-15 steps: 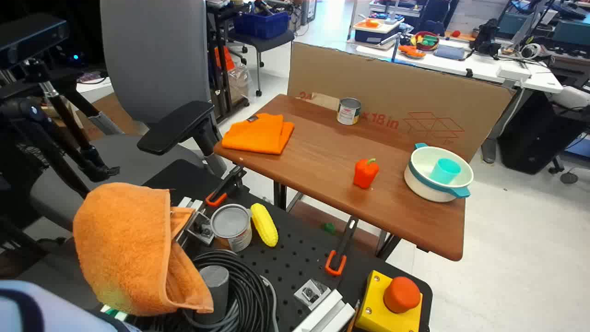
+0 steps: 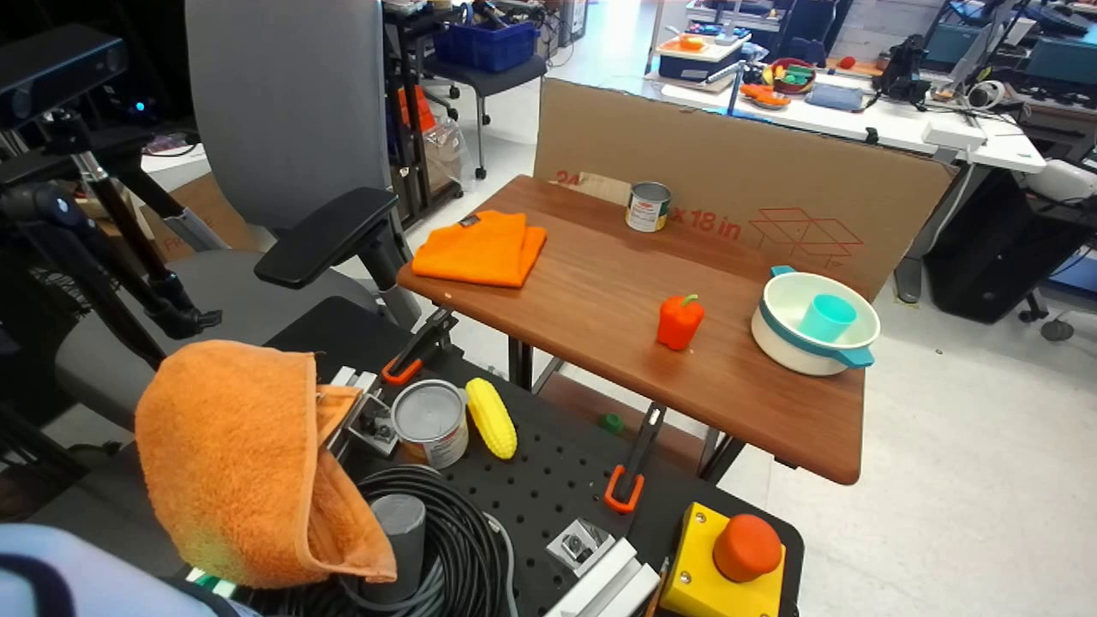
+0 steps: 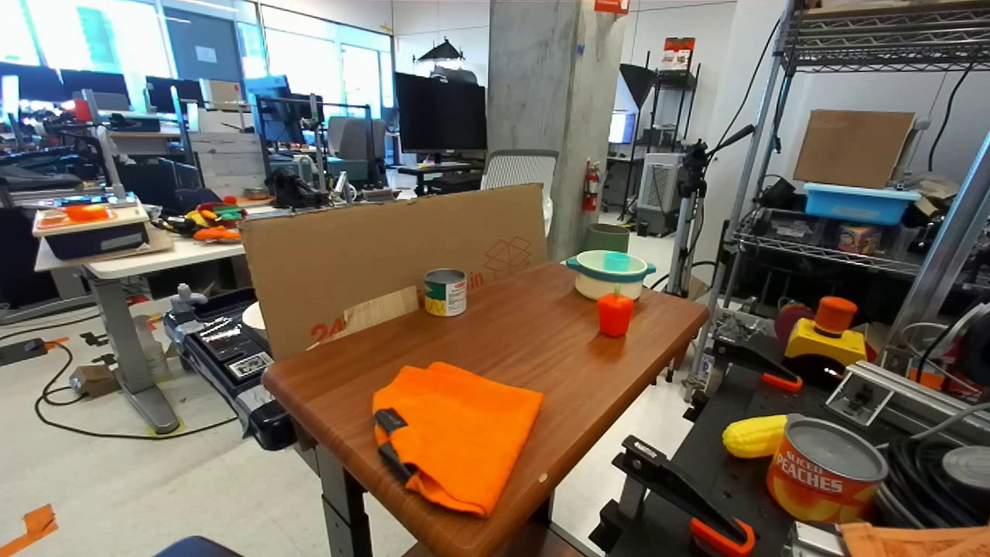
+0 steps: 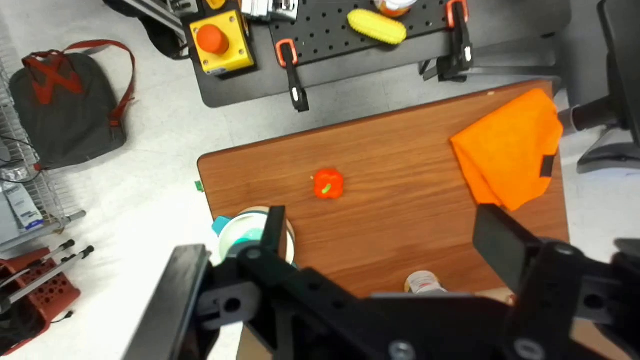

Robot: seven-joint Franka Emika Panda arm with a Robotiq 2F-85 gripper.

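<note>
My gripper stands open high over the wooden table [image 4: 384, 162], its two dark fingers wide apart and nothing held. On the tabletop a red pepper [image 2: 680, 323] stands upright with its green stem up. To its right in exterior view 1 is a white pot [image 2: 787, 355] with teal handles, and a teal cup [image 2: 826, 318] sits inside it. An orange cloth [image 2: 481, 250] lies folded at the opposite end. Near the cardboard stands an open-topped can [image 3: 445, 293]. In the wrist view a finger partly covers the pot [image 4: 240, 231].
A cardboard sheet [image 2: 720, 170] lines the table's far side. Beside the near edge, a black perforated bench [image 2: 535, 504] carries a yellow corn [image 2: 491, 418], a peach can [image 3: 824, 472], clamps and a red-topped yellow button box [image 2: 725, 566]. The middle of the table is clear.
</note>
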